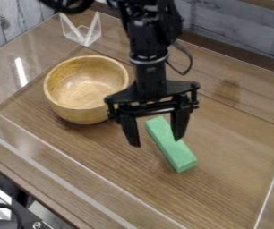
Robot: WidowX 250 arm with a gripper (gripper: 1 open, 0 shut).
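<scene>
The black gripper (158, 125) hangs over the middle of the table, its fingers spread open on either side of the upper end of a green block (173, 148), with nothing seen held. The green block lies lengthwise on the wooden table (80, 161), running toward the lower right. A tan bowl (77, 89) sits to the left of the gripper, its right part behind or beside the arm.
A clear plastic stand sits at the back left near the table's edge. Black cables lie at the lower left corner. The right and front of the table are clear.
</scene>
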